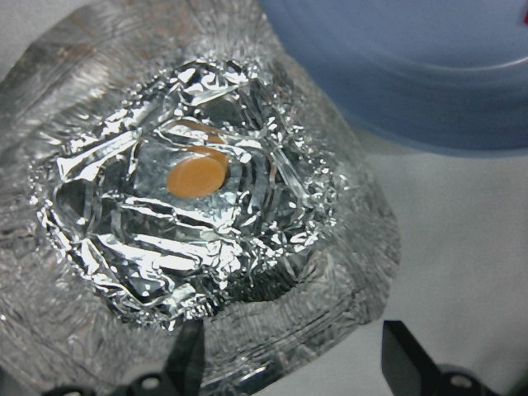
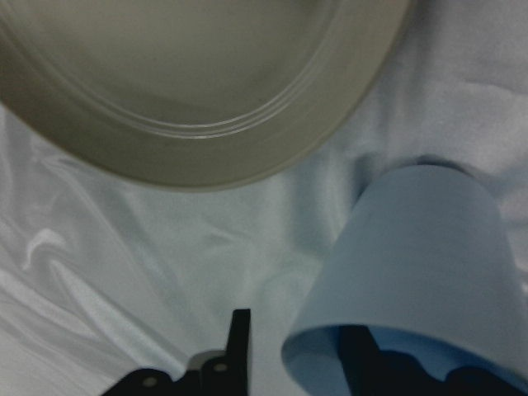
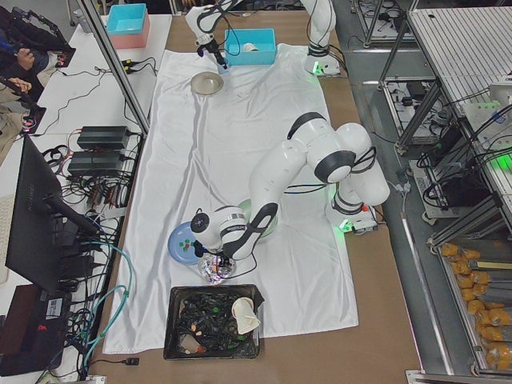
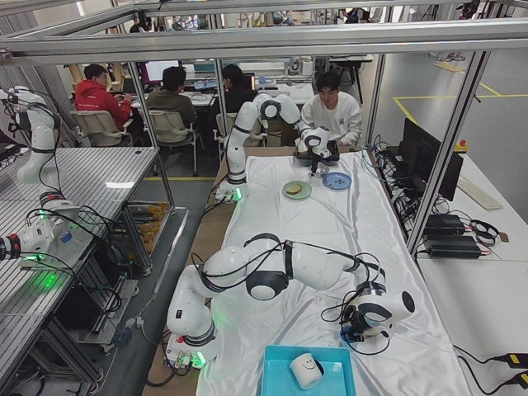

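A crumpled foil dish (image 1: 115, 206) with an orange oval piece (image 1: 196, 176) lies beside a blue plate (image 1: 412, 74) in the left wrist view. My left gripper is open just over the foil's rim. In the right wrist view a light blue cup (image 2: 412, 256) stands beside a metal plate (image 2: 214, 157). My right gripper is open, with one finger reaching inside the cup's rim and the other outside it.
A black bin (image 3: 172, 320) with dark contents and a white item sits beyond the foil. A green plate (image 4: 304, 191) with a yellow item is near the blue plate. A turquoise tray (image 4: 338, 379) holds a white mug (image 4: 307, 371). The cloth's middle is clear.
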